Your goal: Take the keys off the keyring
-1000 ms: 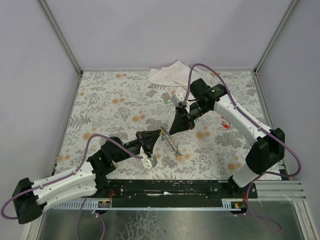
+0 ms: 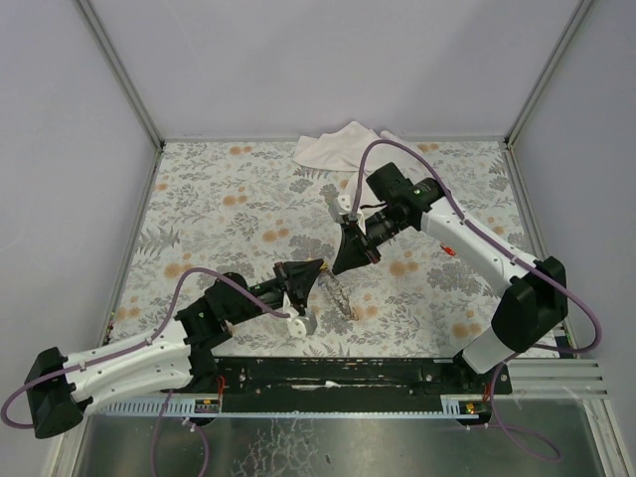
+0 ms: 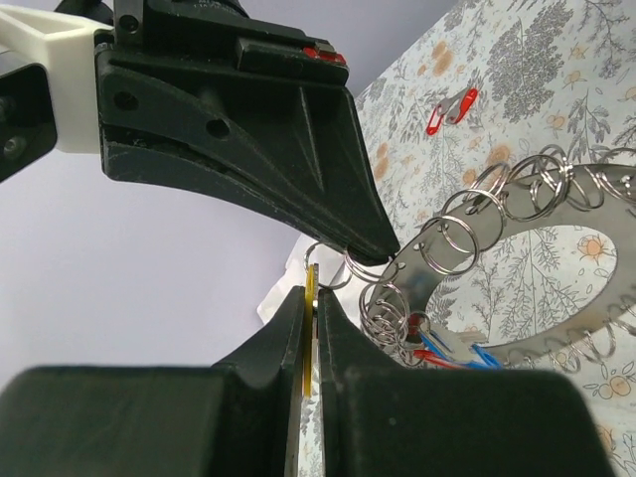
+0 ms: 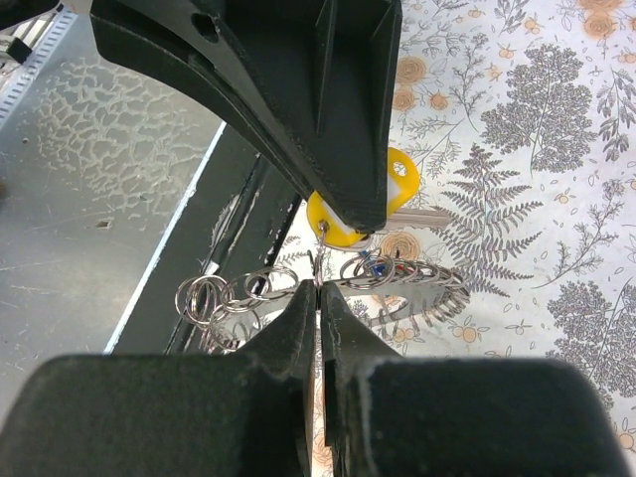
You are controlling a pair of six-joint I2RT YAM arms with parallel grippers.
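The keyring is an oval metal band (image 3: 596,224) threaded with several small wire rings, and it hangs between my grippers above the table. My left gripper is shut on a thin yellow-headed key (image 3: 309,333), which shows edge-on between its fingers. The right wrist view shows the yellow head (image 4: 399,171) flat, with a small ring (image 4: 322,238) at its hole. My right gripper is shut on that ring's wire. From above, the left gripper (image 2: 322,265) and right gripper (image 2: 336,270) nearly touch. Red and blue keys (image 3: 457,350) hang on the band.
Red-handled scissors (image 3: 453,107) lie on the floral tablecloth (image 2: 219,209). A white cloth (image 2: 343,149) is at the back, with a small green item (image 2: 333,203) nearer. The left and right sides of the table are largely clear.
My right arm's gripper has shifted slightly left and its wrist has changed angle. The keyring swings a little below the grippers. The left arm has barely moved.
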